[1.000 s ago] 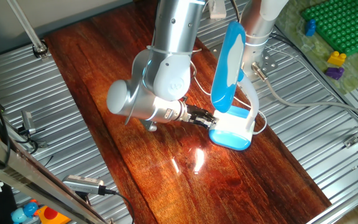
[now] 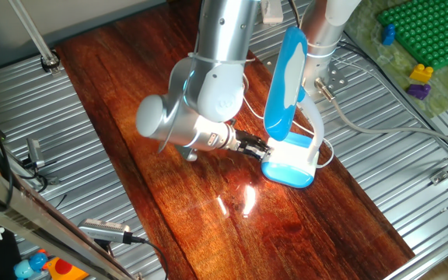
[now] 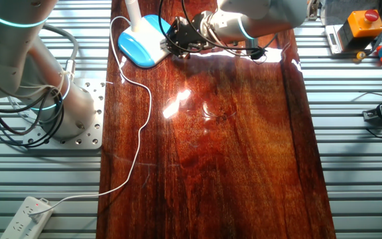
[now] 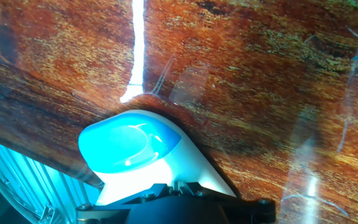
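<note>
A blue and white desk lamp stands on the wooden board, its base (image 2: 288, 173) flat and its blue head (image 2: 286, 82) raised on a white stem (image 2: 313, 117). My gripper (image 2: 265, 148) reaches in low from the side, fingertips at the white edge of the base. In the second exterior view the gripper (image 3: 167, 46) is right beside the lamp base (image 3: 136, 50). From the wrist, the fingers look closed together in front of the base (image 4: 129, 143), with nothing visible between them. Whether the tips touch the base is hard to tell.
A white cable (image 3: 140, 136) runs from the lamp along the board to a power strip (image 3: 28, 219). The wooden board (image 3: 224, 172) is otherwise bare. A camera (image 2: 106, 231) and an orange emergency-stop box (image 3: 362, 32) sit off the board.
The arm's wrist joint has shifted and turned slightly to the right in the first exterior view. The fingertips stay at the base, and the lamp has not visibly moved.
</note>
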